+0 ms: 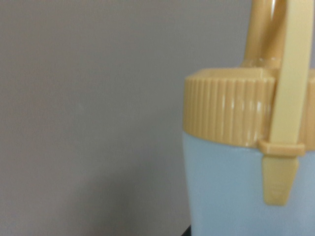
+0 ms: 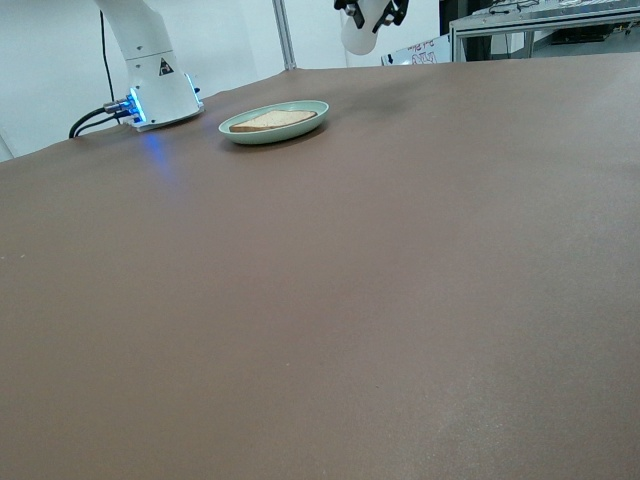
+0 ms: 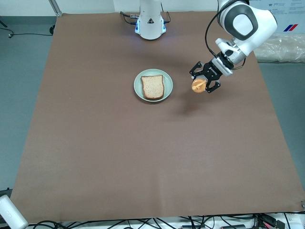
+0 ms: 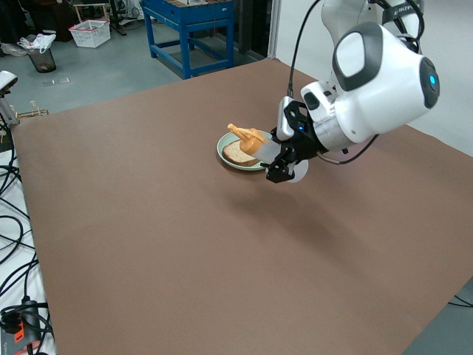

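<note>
My gripper (image 3: 205, 76) is shut on a squeeze bottle (image 1: 246, 196) with an orange cap (image 1: 226, 108), raised above the table right of the plate in the left camera view. A slice of bread (image 3: 152, 87) lies on a pale green plate (image 3: 167, 93). In the right camera view the bottle's nozzle (image 4: 240, 132) appears in front of the plate. The right part of the wrist view is filled by the bottle's cap and pale body; the fingertips are largely hidden there.
The brown table (image 3: 143, 152) is clear apart from the plate. A white robot base (image 3: 150, 26) stands at its back edge; cables run along the near edge.
</note>
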